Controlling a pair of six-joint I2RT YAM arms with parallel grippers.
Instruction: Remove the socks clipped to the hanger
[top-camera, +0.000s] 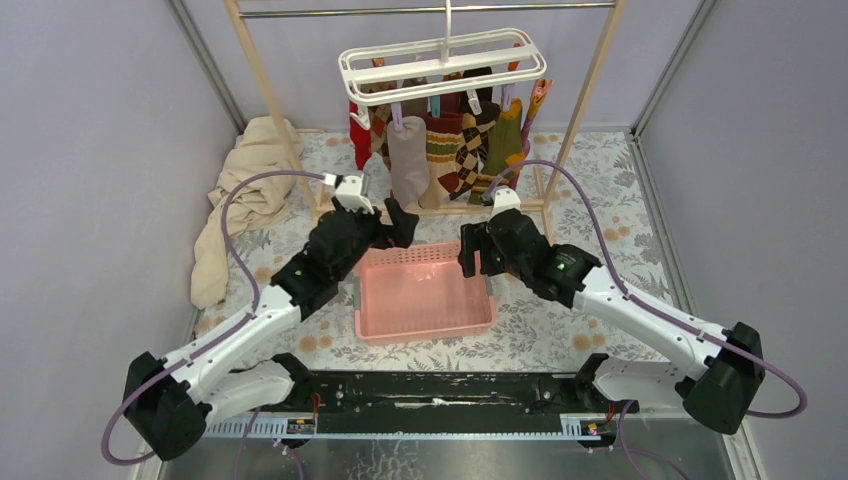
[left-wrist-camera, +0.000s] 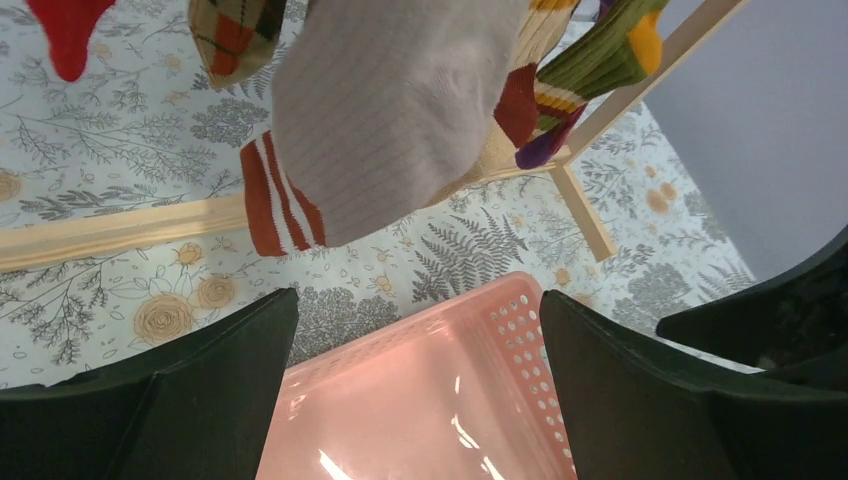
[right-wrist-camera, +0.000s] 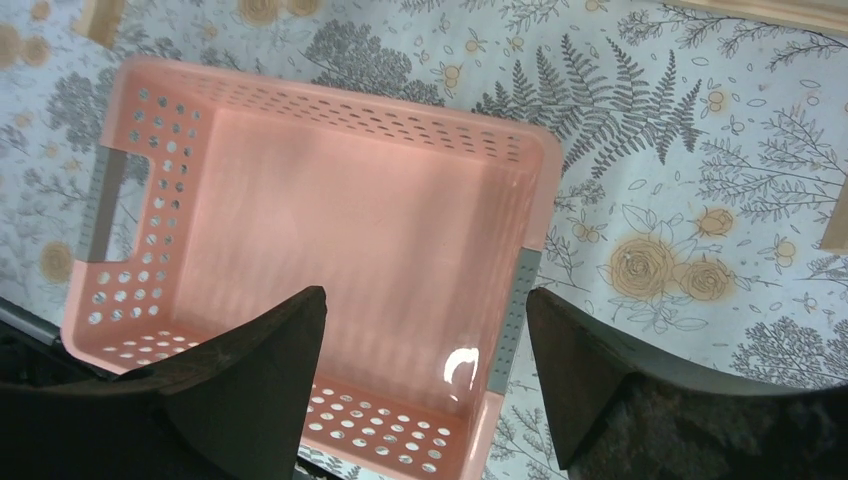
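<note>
A white clip hanger (top-camera: 442, 67) hangs from the rail, with several socks clipped below it: red, grey (top-camera: 408, 160), striped, argyle and green. My left gripper (top-camera: 400, 228) is open just in front of and below the grey sock; in the left wrist view that sock (left-wrist-camera: 390, 120) hangs beyond the empty fingers. My right gripper (top-camera: 470, 250) is over the right part of the empty pink basket (right-wrist-camera: 340, 220), its fingers apart with nothing between them.
A cream cloth (top-camera: 240, 210) is heaped at the left. The wooden rack's posts (top-camera: 590, 80) stand either side of the socks. Patterned floor is clear around the basket.
</note>
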